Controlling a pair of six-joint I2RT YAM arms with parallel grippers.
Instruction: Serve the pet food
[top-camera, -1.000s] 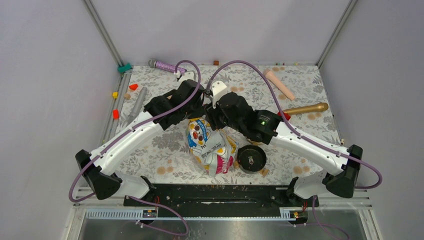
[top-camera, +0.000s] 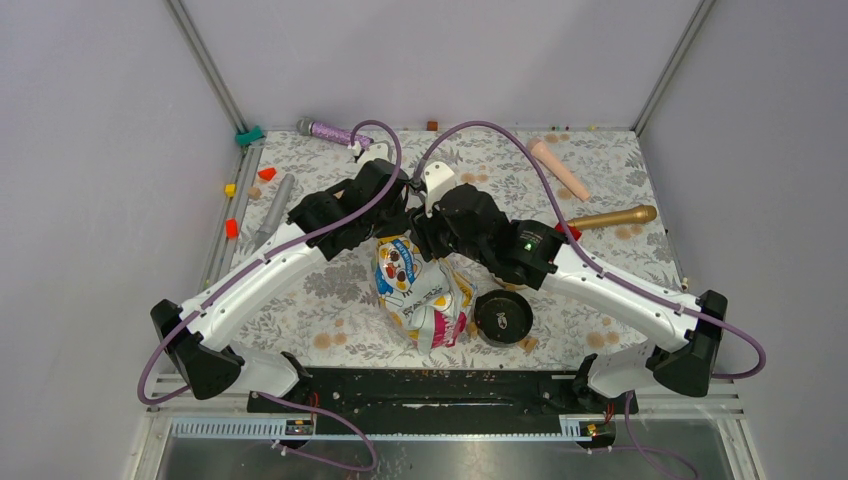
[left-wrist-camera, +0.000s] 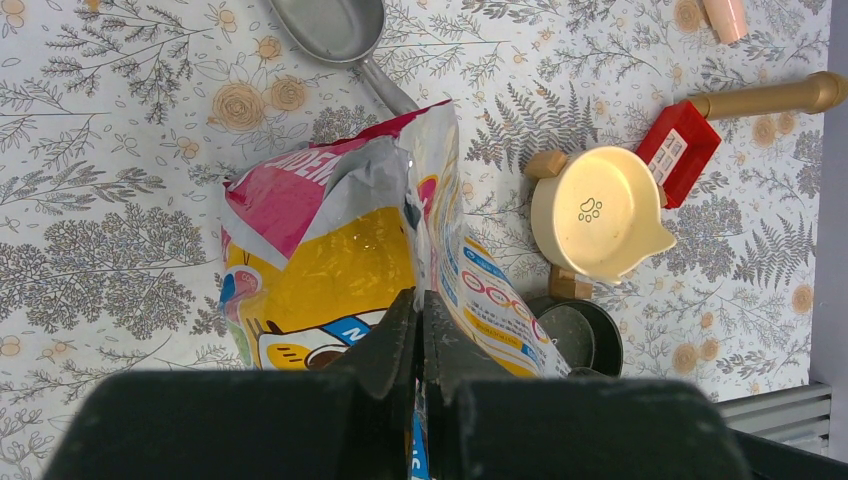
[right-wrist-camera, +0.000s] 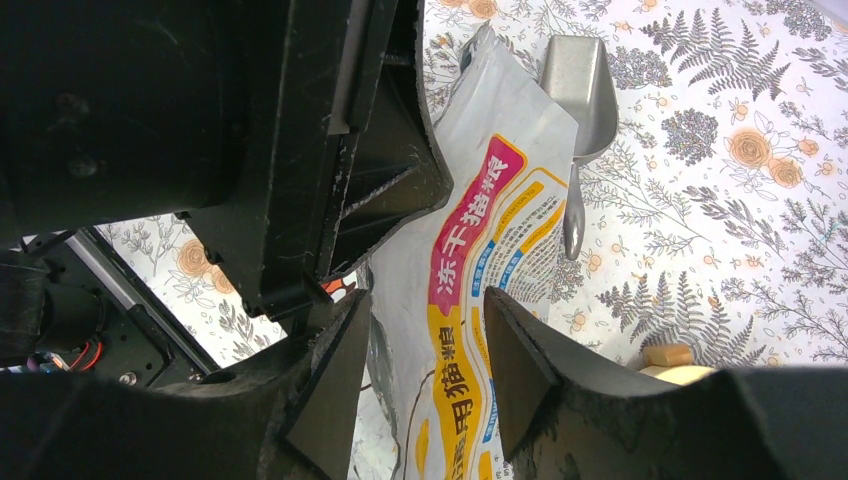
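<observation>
The colourful pet food bag (top-camera: 425, 295) stands upright mid-table in the top view. My left gripper is shut at the bag's upper edge; in the left wrist view, the folded seam of the bag (left-wrist-camera: 335, 255) runs into its fingertips. Open fingers of my right gripper stand on either side of the bag's printed face (right-wrist-camera: 465, 270), with a gap showing around it. A metal scoop (left-wrist-camera: 335, 25) lies on the table beside the bag. The cream bowl with a paw print (left-wrist-camera: 590, 210) sits to the right in that view.
A black dish (top-camera: 503, 317) stands close to the bag. The red block (left-wrist-camera: 680, 152) and gold bat (top-camera: 615, 217) lie at the right; a pink roller (top-camera: 560, 168) and a purple microphone (top-camera: 335, 133) lie at the back. Both arms nearly touch mid-table.
The right arm has shifted slightly and come back to about the same place. The left arm and the bag look unmoved.
</observation>
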